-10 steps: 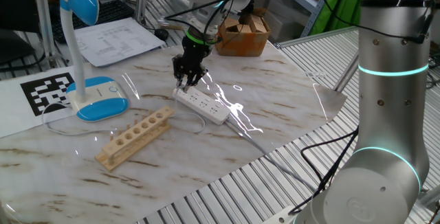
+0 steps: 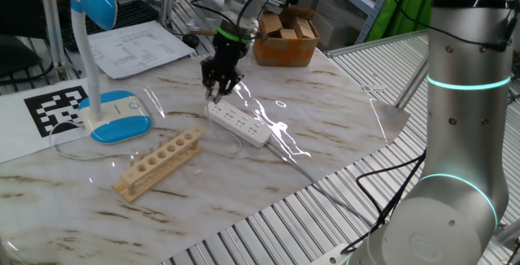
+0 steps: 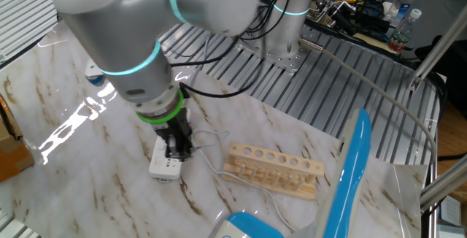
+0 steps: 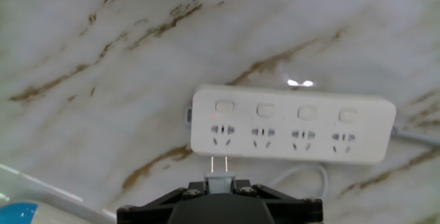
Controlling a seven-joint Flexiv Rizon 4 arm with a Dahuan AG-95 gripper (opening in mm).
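A two-pin plug (image 4: pixel 220 176) shows in the wrist view, its bare metal pins pointing toward the power strip. My gripper is shut on this plug. Lying on the marble-patterned table, the white power strip (image 4: pixel 294 154) has a row of sockets and switches. In the wrist view the pin tips appear just short of the strip's near edge, level with its leftmost socket (image 4: pixel 223 135); no socket I can see has a plug in it. The gripper (image 2: pixel 216 94) hangs over one end of the strip (image 2: pixel 242 125) in exterior view 1.
A blue-and-white lamp (image 2: pixel 122 119) with a thin white cord and a wooden rack (image 2: pixel 162 164) stand on the table. Behind the gripper is a cardboard box (image 2: pixel 286 51). A grey cable (image 2: pixel 313 180) runs from the strip toward the arm's base.
The gripper has shifted slightly upward and a little left in exterior view 1. The strip, lamp and rack have stayed in place.
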